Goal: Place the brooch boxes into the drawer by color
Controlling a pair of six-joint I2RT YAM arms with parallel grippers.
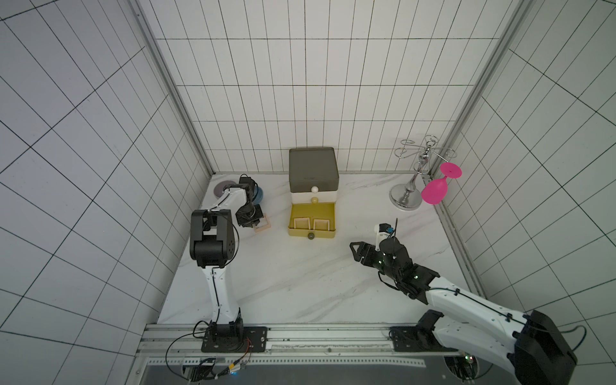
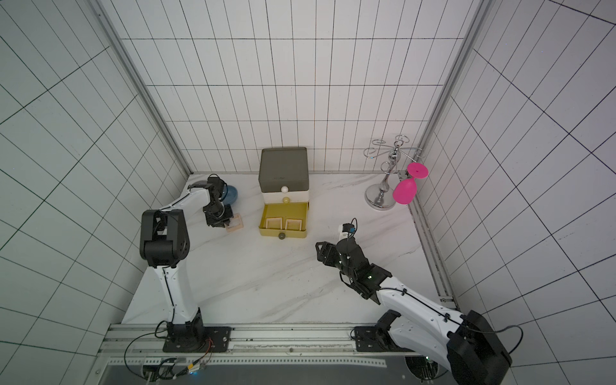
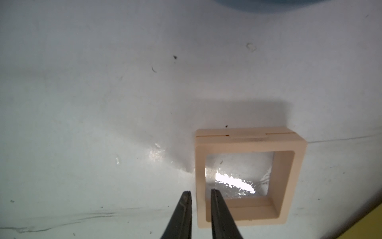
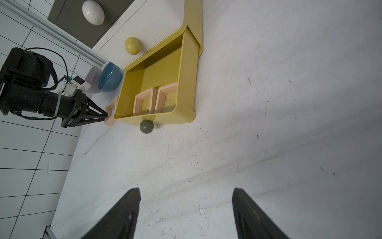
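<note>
A peach square brooch box [image 3: 287, 183] lies on the table left of the open yellow drawer [image 1: 311, 232]. My left gripper is at that box’s left wall, shut; nothing clearly shows between its fingers. In the yellow drawer two more peach boxes [image 4: 143, 97] [image 4: 166, 89] stand side by side. My right gripper hangs open over bare table, to the right front of the drawer, with nothing between its fingers.
A grey-topped cabinet [image 1: 313, 163] stands behind the drawer. Blue [image 4: 109, 77] and lilac [image 4: 92, 77] bowls sit at back left. A chrome stand [image 1: 405, 199] with a pink glass [image 1: 435, 189] is at back right. The middle front table is clear.
</note>
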